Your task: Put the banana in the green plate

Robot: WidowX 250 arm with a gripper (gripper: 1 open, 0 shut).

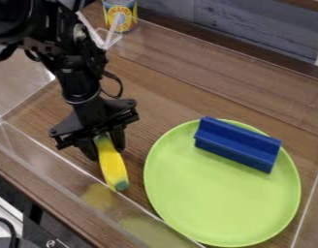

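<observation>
A yellow toy banana (112,166) with a greenish lower tip stands out below my black gripper (102,142), near the clear wall at the left front. The gripper points down over the banana's upper end, which its fingers partly hide. The fingertips sit close about that end, but whether they press on it I cannot tell. To the right lies the round green plate (220,203), apart from the banana.
On the plate's far part rests a blue block (237,145). A can (119,15) stands at the back left. A clear wall (51,163) runs along the left front. Bare wooden table (181,82) stretches behind the plate.
</observation>
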